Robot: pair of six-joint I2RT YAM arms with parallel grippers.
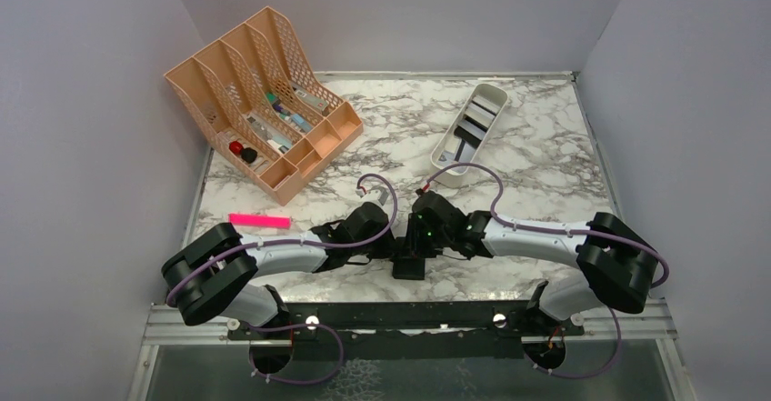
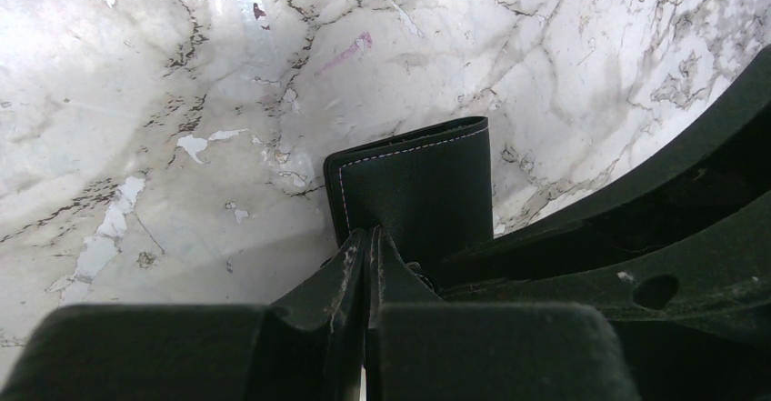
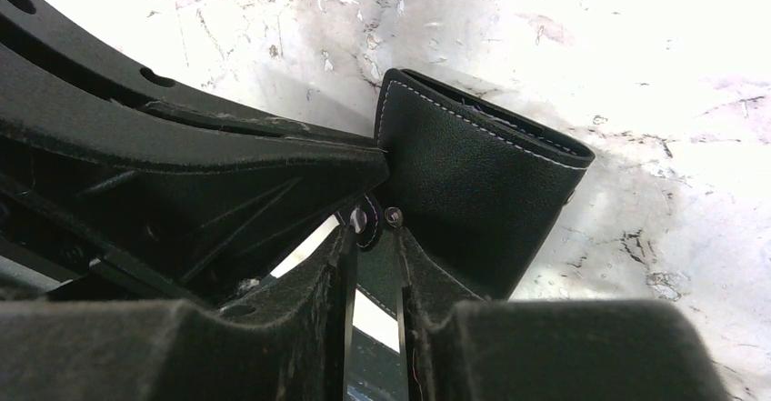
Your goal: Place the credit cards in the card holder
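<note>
The black card holder [image 1: 408, 268] with pale stitching lies on the marble table near its front edge. In the left wrist view my left gripper has its fingertips pressed together at the holder's side, shut on it. My right gripper is narrowly open, its tips on either side of a small strap [image 3: 371, 224] with a snap, beside a metal stud on the holder. Nothing shows clamped between the right fingers. The holder's lower part is hidden behind the fingers. Flat, card-like pieces [image 1: 471, 132] lie in a white bin; whether they are cards I cannot tell.
A peach divided organizer [image 1: 329, 152] with pens and small items stands at the back left. The white bin [image 1: 498, 97] is at the back right. A pink strip [image 1: 260, 221] lies to the left. Both arms meet closely at the front; the table's right side is otherwise clear.
</note>
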